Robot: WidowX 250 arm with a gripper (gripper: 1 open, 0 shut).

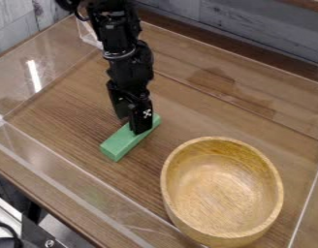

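The black arm reaches down from the top centre of the camera view. Its gripper [132, 122] is low over a green rectangular object [123, 143], at that object's upper right part, and stands open. Whether its fingers touch the green object is hard to tell.
A large pale yellow oval bowl [221, 191] fills the lower right. A small clear object [86, 29] stands at the top left edge. The wooden surface [233, 82] is otherwise clear to the left and upper right.
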